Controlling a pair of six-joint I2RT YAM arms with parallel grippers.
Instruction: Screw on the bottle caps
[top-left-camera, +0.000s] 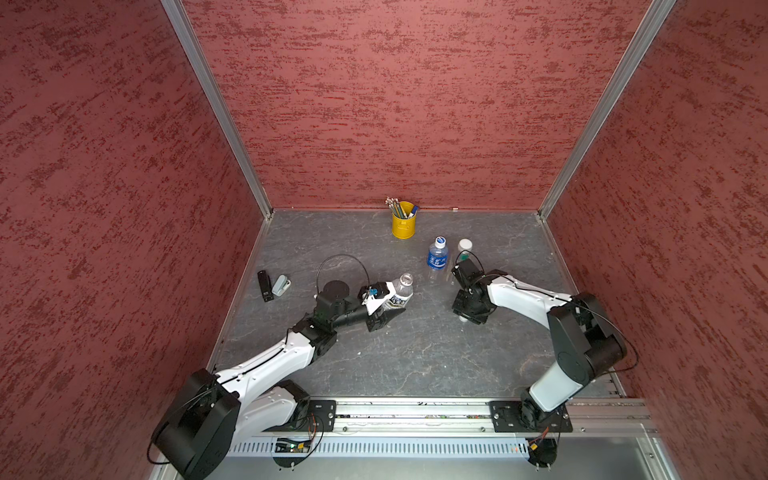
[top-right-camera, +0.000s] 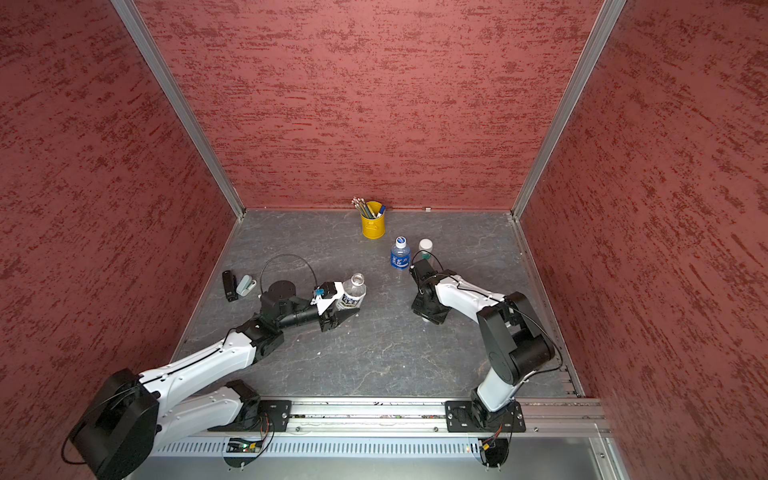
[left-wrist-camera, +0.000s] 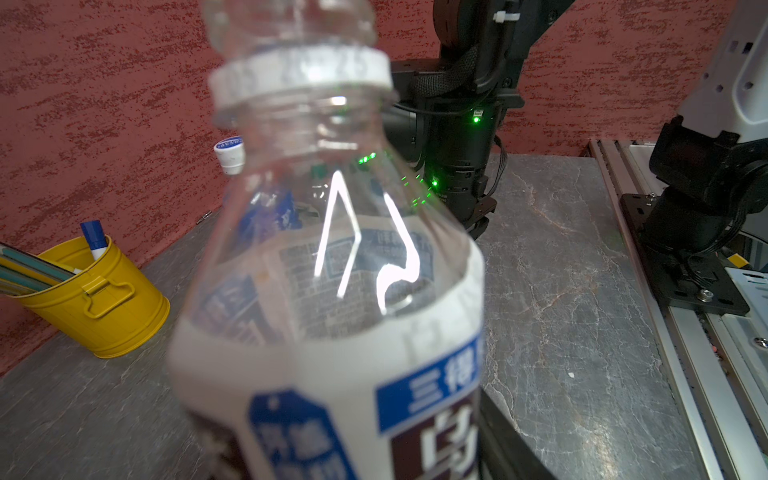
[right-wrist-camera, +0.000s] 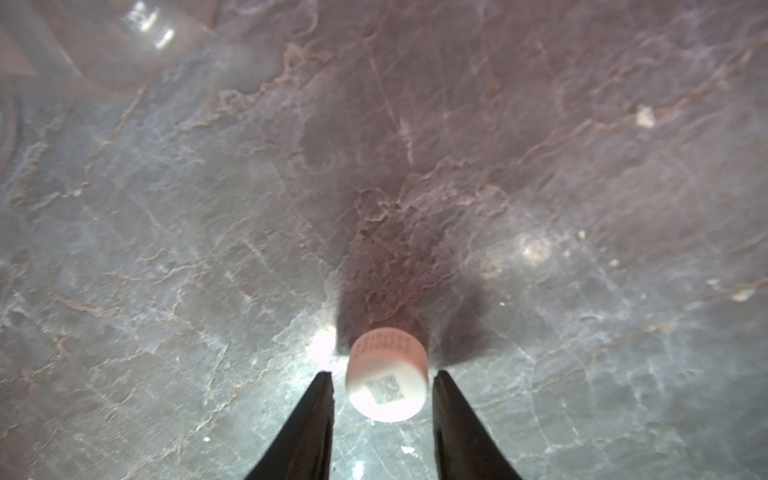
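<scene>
My left gripper (top-left-camera: 394, 309) is shut on an uncapped clear bottle (top-left-camera: 404, 286), which leans to the right. Its bare neck and white ring (left-wrist-camera: 302, 72) fill the upper part of the left wrist view; the fingers are mostly hidden behind the label. In the right wrist view a small pale cap (right-wrist-camera: 387, 382) sits on the table between the fingertips of my right gripper. Narrow gaps show on both sides of the cap, so the fingers stand part open around it. From above, the cap just shows at the right hand's fingertips.
Two capped bottles, a blue-labelled one (top-left-camera: 437, 254) and a white-capped one (top-left-camera: 465, 246), stand behind the right hand. A yellow pencil bucket (top-left-camera: 404, 225) is at the back. A black object (top-left-camera: 265, 285) and a grey one (top-left-camera: 281, 285) lie left. The front middle is clear.
</scene>
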